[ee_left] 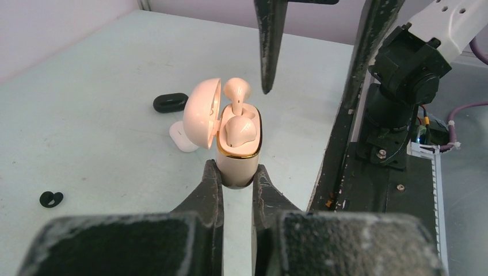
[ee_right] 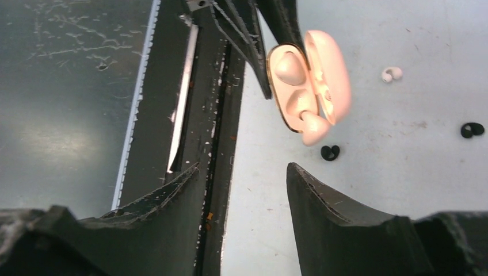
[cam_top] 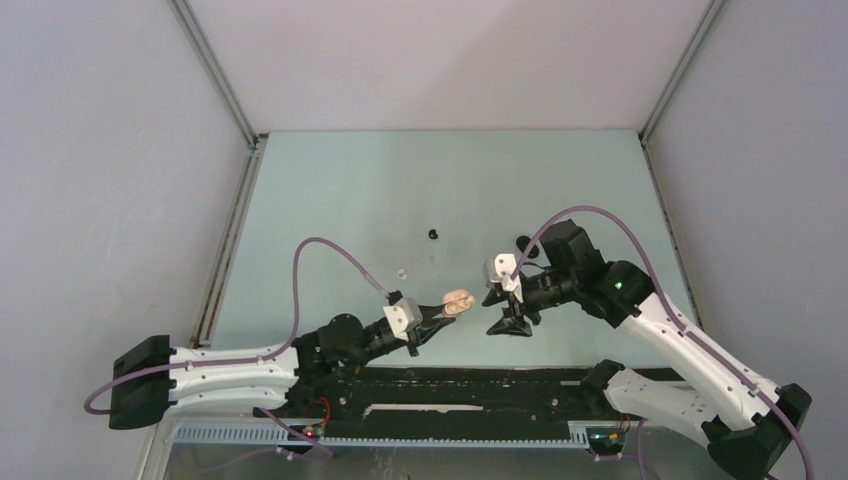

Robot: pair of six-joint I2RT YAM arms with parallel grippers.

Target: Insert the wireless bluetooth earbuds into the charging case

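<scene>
My left gripper is shut on the cream charging case (ee_left: 236, 161), held upright with its lid (ee_left: 199, 112) open. One pink earbud sits low in a slot; the other stands higher, its round head above the case, and in the right wrist view appears as a bulb (ee_right: 313, 127) at the case's end. My right gripper hangs open just to the right of the case, nothing between its fingers.
On the table (cam_top: 360, 180) lie small black earbuds (ee_left: 50, 199), a black case (ee_left: 170, 102), a white case (ee_left: 184, 137) and pale earbuds (ee_right: 392, 74). The table's back half is clear.
</scene>
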